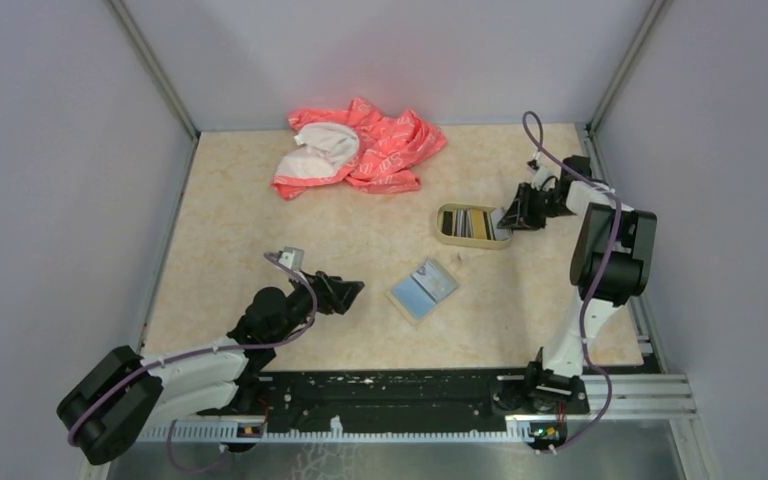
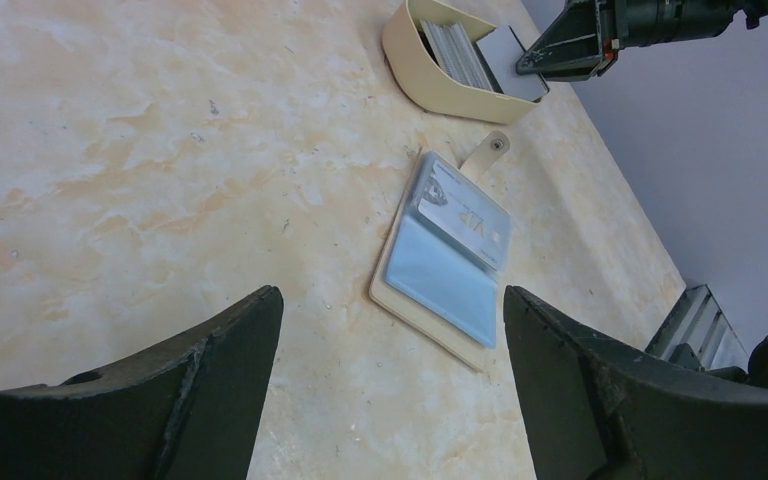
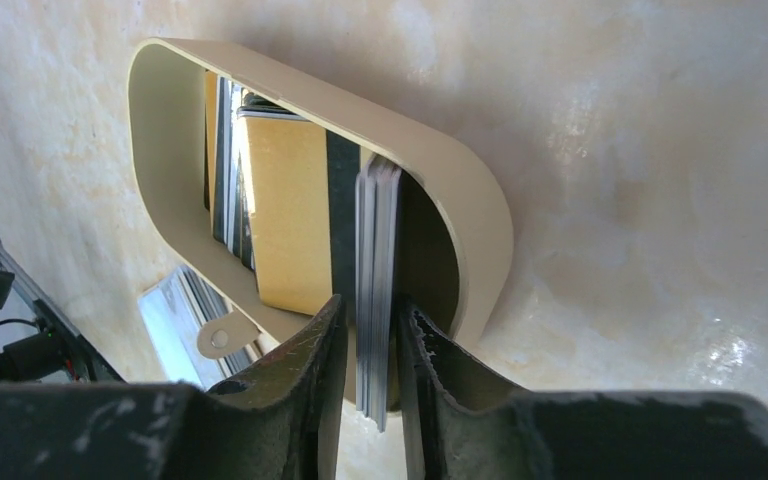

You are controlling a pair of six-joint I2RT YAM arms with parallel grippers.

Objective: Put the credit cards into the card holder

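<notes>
A beige oval box (image 1: 449, 240) at the table's right holds several cards standing on edge. In the right wrist view, a thin stack of grey-edged cards (image 3: 376, 290) leans at one end of the box, with my right gripper astride it; whether the fingers press on the cards is unclear. Below the box lies the card holder (image 2: 410, 305), open flat, with a snap strap (image 2: 487, 155), a blue face and a pale card marked VIP (image 2: 468, 215). Left of the holder, my left gripper (image 1: 350, 294) stands open with nothing between its fingers.
A crumpled red and white bag (image 1: 385, 150) lies at the back of the table. The table (image 1: 260, 225) is bare left of the box and the holder. A wall (image 1: 730, 200) rises beyond the right arm.
</notes>
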